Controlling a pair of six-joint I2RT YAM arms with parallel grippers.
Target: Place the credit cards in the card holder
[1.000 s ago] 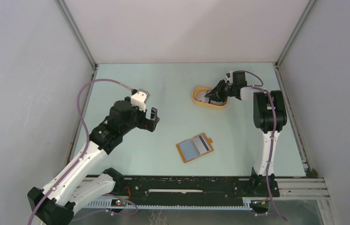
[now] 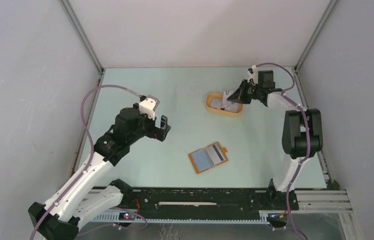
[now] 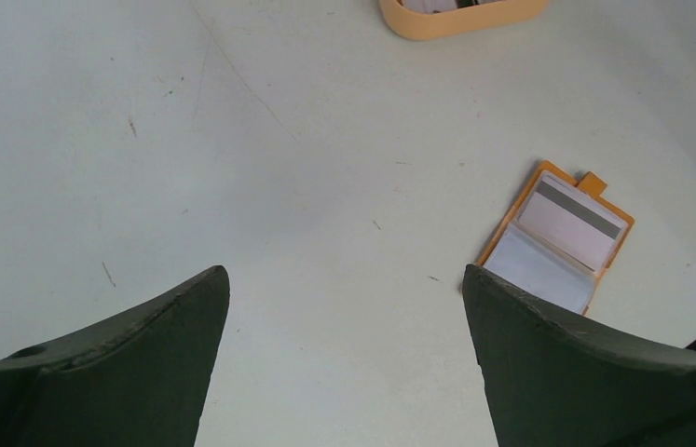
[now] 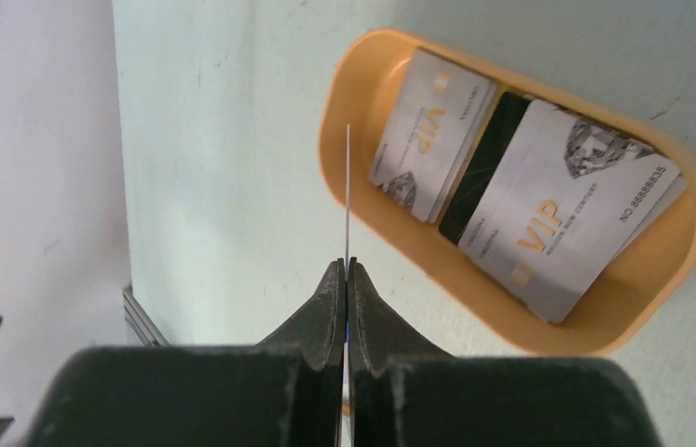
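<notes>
My right gripper is shut on a thin silver card (image 4: 348,191), which shows edge-on in the right wrist view, above the orange basket. In the top view this card (image 2: 227,99) hangs over the basket's middle. Silver VIP cards (image 4: 567,209) lie inside the basket, with a dark card partly under them; a separate VIP card (image 4: 426,121) lies at one end. The orange-edged card holder (image 2: 195,165) lies flat at the front middle, a white card with a dark stripe (image 3: 575,209) visible on it. My left gripper is open and empty, left of the holder.
The orange basket (image 2: 223,113) stands at the back right of the pale table (image 2: 184,100). Free table surface separates it from the card holder. A wall (image 2: 360,100) rises beyond the table's right edge.
My right gripper has closed and risen out of the basket with a card, its arm shifting slightly right. The basket stays in place.
</notes>
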